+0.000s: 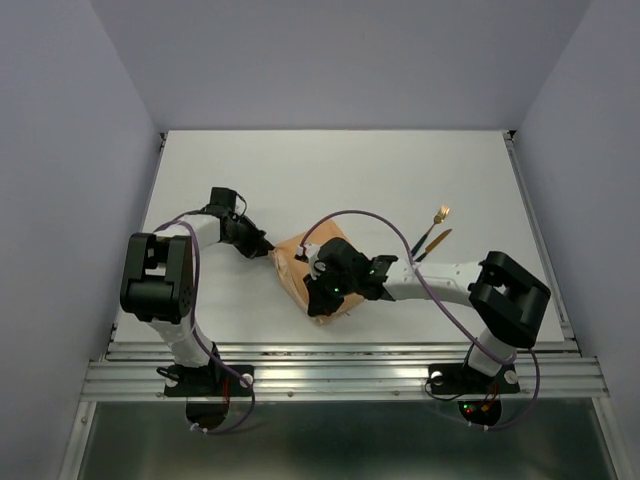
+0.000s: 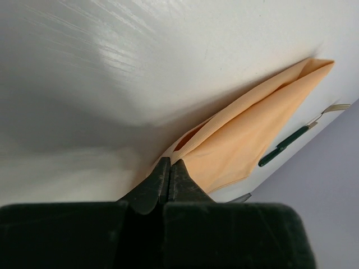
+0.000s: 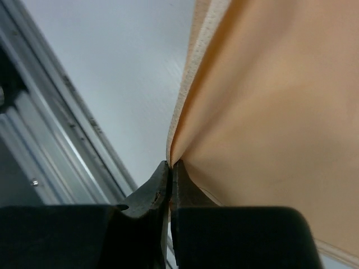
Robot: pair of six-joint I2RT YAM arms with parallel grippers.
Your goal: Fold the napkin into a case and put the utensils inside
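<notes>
An orange napkin (image 1: 292,270) lies near the middle of the table, its near edge folded into a long roll. My left gripper (image 1: 264,250) is shut on its left corner; in the left wrist view the fold (image 2: 241,123) runs away from the fingertips. My right gripper (image 1: 316,308) is shut on the folded edge near the front, seen in the right wrist view with the cloth (image 3: 269,112) rising from the fingers. A fork (image 1: 440,216) and a knife (image 1: 439,242) with dark handles lie right of the napkin, partly behind the right arm.
The white table (image 1: 320,165) is clear at the back and left. A metal rail (image 1: 330,370) runs along the front edge, close below my right gripper. Grey walls border the sides.
</notes>
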